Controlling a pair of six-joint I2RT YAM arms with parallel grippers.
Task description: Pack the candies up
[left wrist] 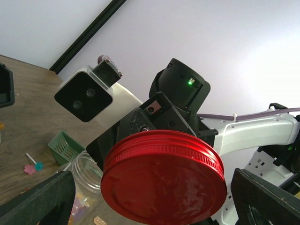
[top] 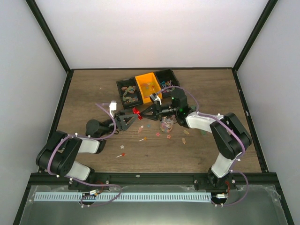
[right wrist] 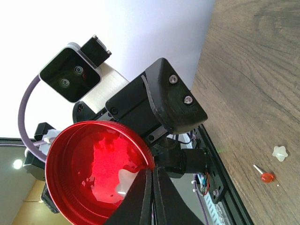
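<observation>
A red screw lid (left wrist: 164, 183) hangs in the air between my two arms. My right gripper is shut on the lid's thin rim, with the hollow inside turned toward the right wrist camera. A pale patch shows inside it. My left gripper stands open around the lid, its fingers (left wrist: 42, 201) visibly apart from the lid's sides in the left wrist view. The clear jar (left wrist: 89, 176) holds some candies and has no lid on; the top view shows the jar (top: 167, 125) partly below the right arm.
At the back stand a yellow tray (top: 139, 80) and black trays (top: 119, 84) with candies. Loose candies and lollipops (top: 121, 154) are scattered over the table's middle. A small green basket (left wrist: 65, 147) is beside the jar. The table's far right is clear.
</observation>
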